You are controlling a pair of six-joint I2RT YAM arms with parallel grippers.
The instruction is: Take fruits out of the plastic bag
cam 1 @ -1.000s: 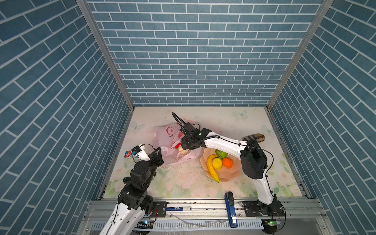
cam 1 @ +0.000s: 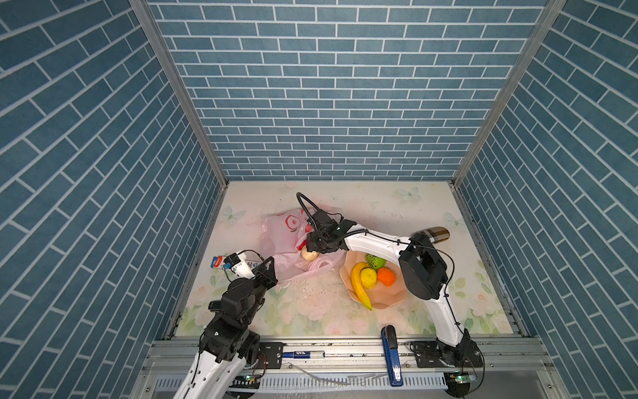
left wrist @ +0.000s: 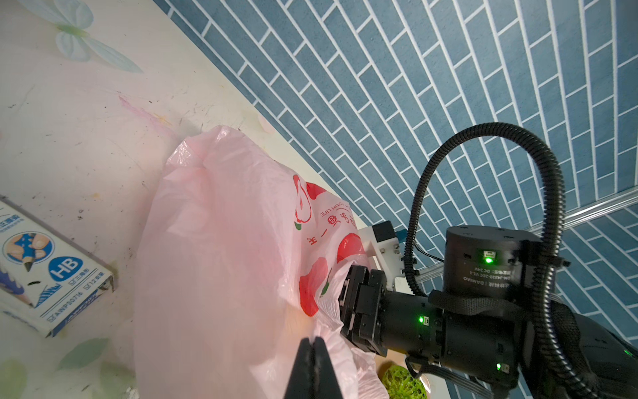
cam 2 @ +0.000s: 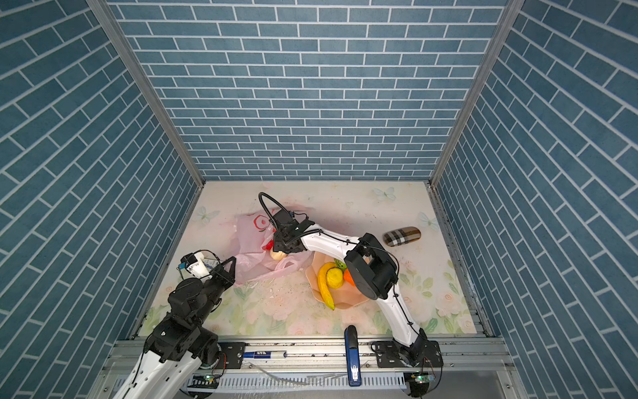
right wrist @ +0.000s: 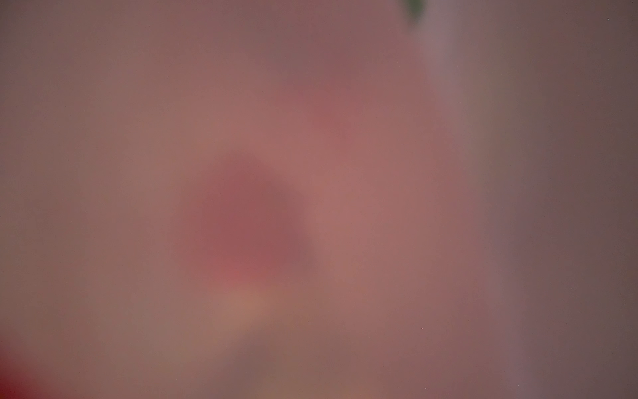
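Observation:
The pink plastic bag (cam 1: 282, 242) with red print lies crumpled left of the table's middle. Inside its opening, a pale round fruit (cam 1: 307, 255) shows beside something red. My right gripper (cam 2: 282, 247) reaches into that opening over the fruit; the bag and gripper body hide its fingers. The right wrist view is too blurred to show them. At the bag's left edge stands my left gripper, tips together against pink plastic; whether a fold is pinched cannot be told. A banana (cam 1: 359, 286), a lemon (cam 1: 369, 277), an orange (cam 1: 385, 276) and a green fruit (cam 1: 374, 261) lie outside the bag.
Those loose fruits sit in a tan bowl (cam 1: 393, 297) just right of the bag, beneath my right forearm. A pencil box (left wrist: 50, 272) lies left of the bag. A brown checked case (cam 2: 402, 236) is at the right. The table's front middle is clear.
My right gripper has shifted slightly over the bag opening, and its forearm has swung a little left and lower over the bowl. The left arm is almost still.

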